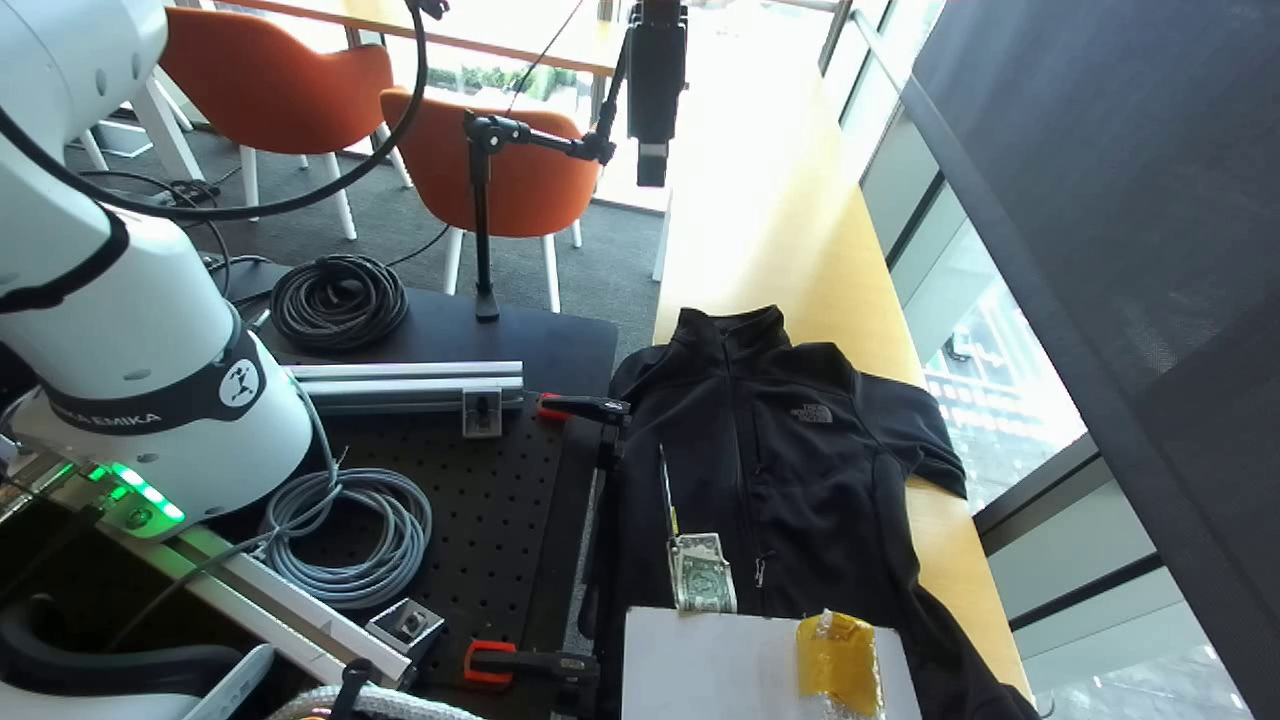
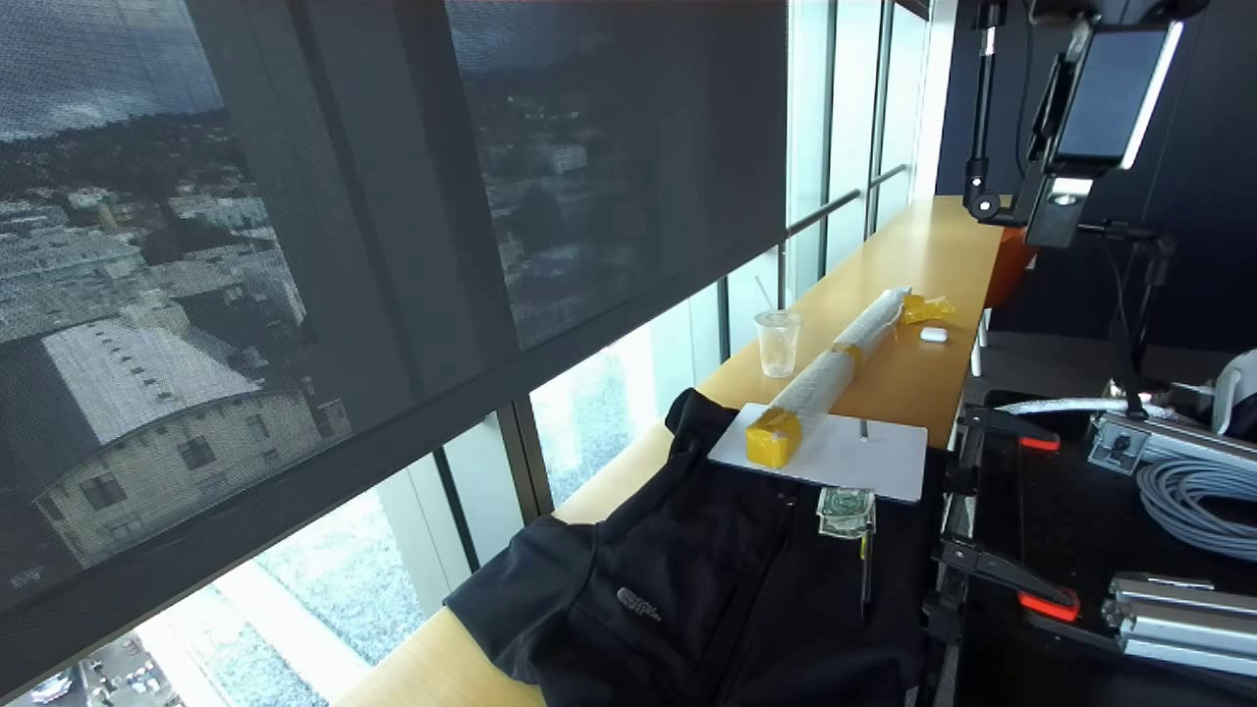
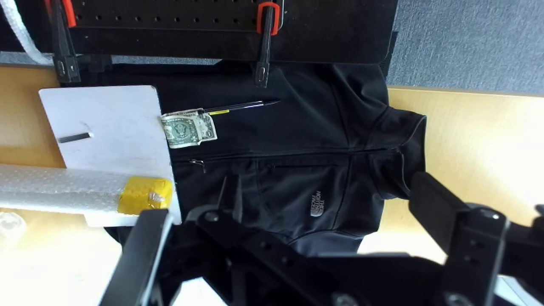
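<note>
My gripper is open above the jacket, its fingers wide apart and nothing between them. In exterior view 2 one finger (image 2: 1052,212) hangs high at the right, well clear of the table. A black zip jacket (image 3: 301,122) lies spread on the wooden table. On it rest a folded dollar bill (image 3: 182,131) and a dark pen (image 3: 245,106), whose one end reaches the bill. Beside the bill is a white board (image 3: 114,120), bearing a short dark stick (image 3: 75,137). A bubble-wrapped roll (image 3: 61,188) with a yellow-taped end (image 3: 145,195) lies across the board.
Black clamps (image 1: 588,408) grip the edge of the dark pegboard bench (image 1: 480,552) beside the jacket. A clear plastic cup (image 2: 777,343) and a small white case (image 2: 933,335) stand near the roll. Windows with a dark blind (image 2: 636,153) line the far side. Bare wood (image 3: 474,132) shows beyond the collar.
</note>
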